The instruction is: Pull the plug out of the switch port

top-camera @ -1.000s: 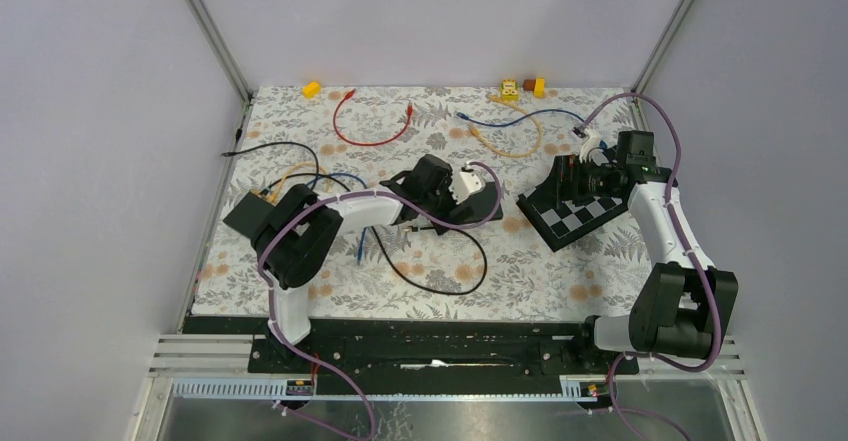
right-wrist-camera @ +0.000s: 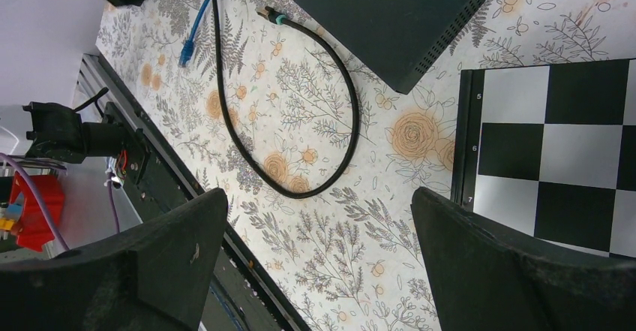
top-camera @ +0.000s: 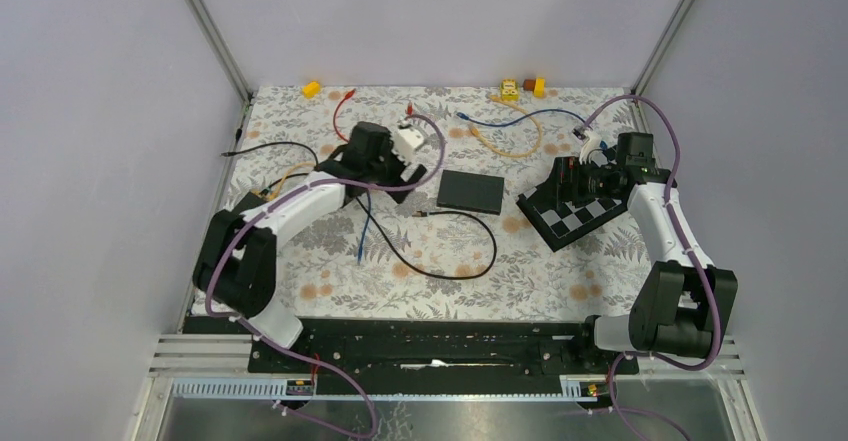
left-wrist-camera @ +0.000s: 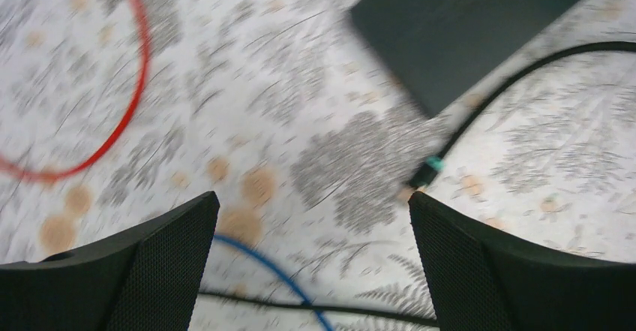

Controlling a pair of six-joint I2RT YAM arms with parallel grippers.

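A flat black switch box (top-camera: 470,192) lies mid-table. The black cable's plug, with a green band, lies on the cloth just beside it, apart from it; in the right wrist view the plug (right-wrist-camera: 268,14) shows likewise. My left gripper is raised left of the box, open with nothing between its fingers, its view blurred. My right gripper stands open and empty over the checkered board (right-wrist-camera: 570,158) at the right.
Another dark box (top-camera: 246,204) is at the left, partly hidden by the left arm. Red (left-wrist-camera: 139,83), blue (left-wrist-camera: 270,263) and yellow cables lie around. Yellow pieces stand along the back edge. Cloth in front of the middle box is mostly clear.
My left arm has swung back and left, away from above the middle box, uncovering it and the plug end. The black cable's loop has shifted slightly since a second ago. The right arm is unchanged.
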